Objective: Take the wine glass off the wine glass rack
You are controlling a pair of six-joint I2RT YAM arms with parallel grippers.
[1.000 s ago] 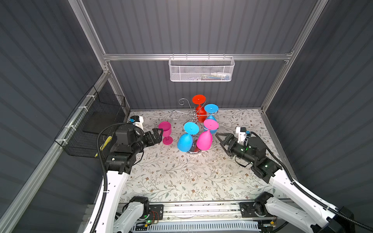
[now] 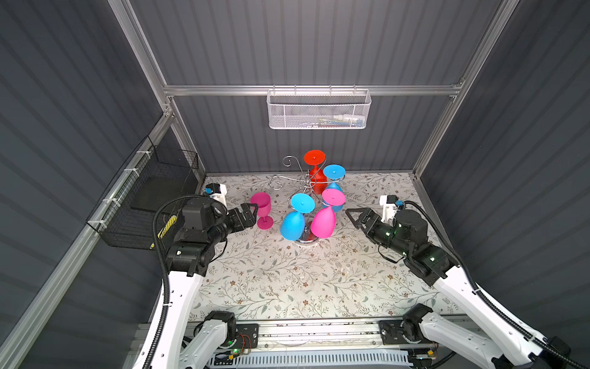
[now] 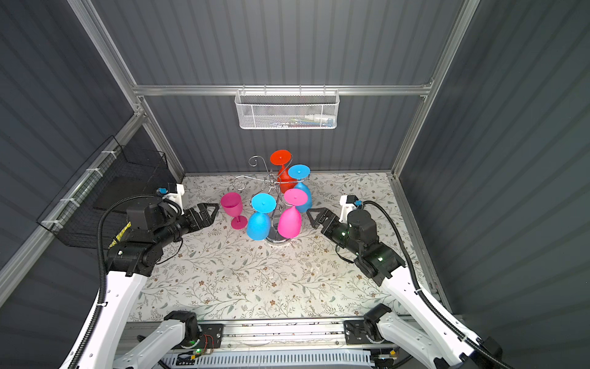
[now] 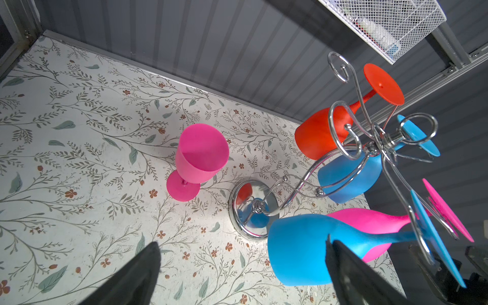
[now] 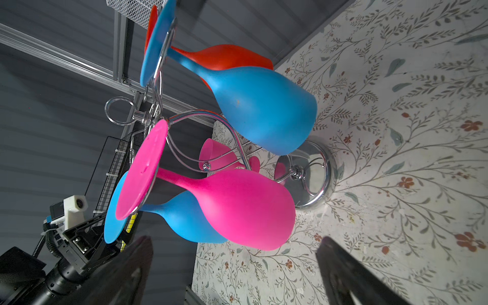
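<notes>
A silver wire rack (image 2: 282, 183) holds upside-down glasses: red (image 2: 317, 181), rear blue (image 5: 269, 106), front blue (image 2: 291, 227) and pink (image 2: 322, 224). A magenta glass (image 4: 200, 150) stands upright on the table, left of the rack's round base (image 4: 239, 213). My open left gripper (image 2: 249, 214) is beside that magenta glass, nothing between its fingers. My open, empty right gripper (image 2: 354, 217) is just right of the rack, facing the pink and rear blue glasses.
A white mesh basket (image 2: 318, 107) hangs on the back wall, a black wire basket (image 2: 123, 233) on the left wall. The floral table (image 2: 307, 283) is bare at the front.
My right gripper and arm have shifted slightly right and up. The left arm and the glasses stay where they were.
</notes>
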